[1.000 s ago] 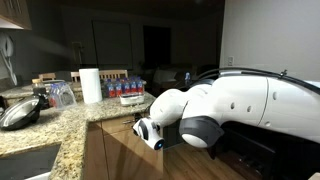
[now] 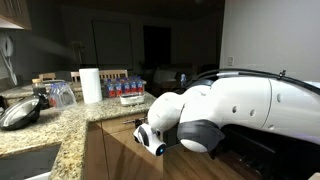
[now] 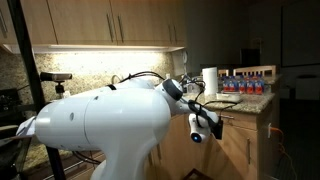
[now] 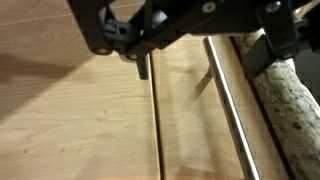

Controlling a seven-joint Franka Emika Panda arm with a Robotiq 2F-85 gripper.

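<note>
A wooden drawer front (image 4: 185, 110) with a silver bar handle (image 4: 232, 125) fills much of the wrist view. My gripper is open, its two fingers on either side of the bar as seen from the wrist; whether they reach around it is unclear. Nothing is clamped between them. In exterior view 1 my gripper (image 2: 137, 123) is close to the cabinet front, just below the counter. Exterior view 2 shows the same cabinet (image 3: 240, 148) beside the arm's end, with the fingertips hard to make out. The drawer looks closed.
The granite counter edge (image 4: 292, 115) runs close beside one finger. On the countertop (image 2: 70, 135) stand a paper towel roll (image 2: 91, 86), several bottles (image 2: 122, 88), glass pitchers (image 2: 64, 94) and a dark pan (image 2: 20, 113). Floor (image 2: 215, 165) in front of the cabinets is clear.
My arm's wrist has shifted slightly down and to the right in exterior view 1. The counter and the things on it have not moved.
</note>
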